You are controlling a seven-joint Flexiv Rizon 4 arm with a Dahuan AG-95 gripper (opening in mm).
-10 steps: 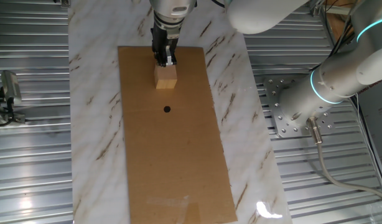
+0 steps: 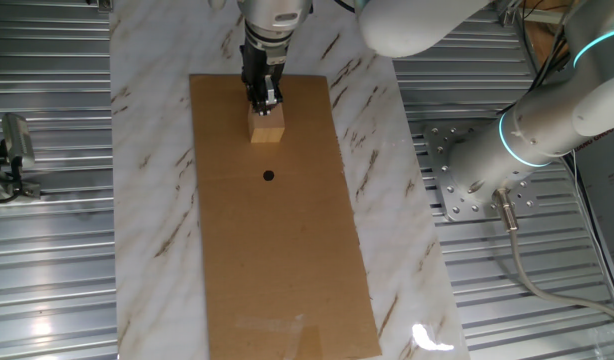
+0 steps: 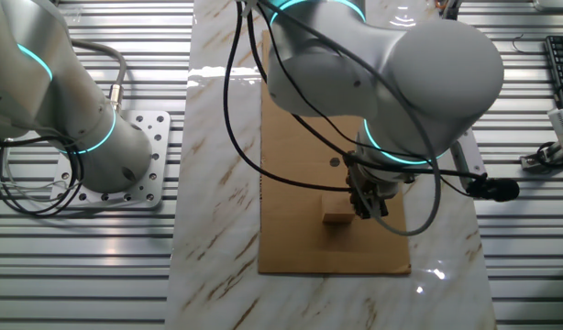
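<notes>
A pale wooden block (image 2: 267,127) rests on the brown cardboard sheet (image 2: 287,250), near its far end in exterior view 1. My gripper (image 2: 265,106) is at the block's back edge, its dark fingertips overlapping the top of the block from this angle. Whether they touch it cannot be made out. From the other side, exterior view 2 has the block (image 3: 337,209) just left of the gripper (image 3: 362,203), which is partly covered by the arm and cables. The finger gap is too small and dark to judge.
A black dot (image 2: 268,175) marks the cardboard a little in front of the block. Most of the sheet is bare, and the marble-patterned table (image 2: 152,200) around it is clear. Loose black cables (image 3: 234,119) loop beside the arm in exterior view 2.
My fingertips have shifted slightly downward in exterior view 1, closer over the block's top. The block and the cardboard have stayed put.
</notes>
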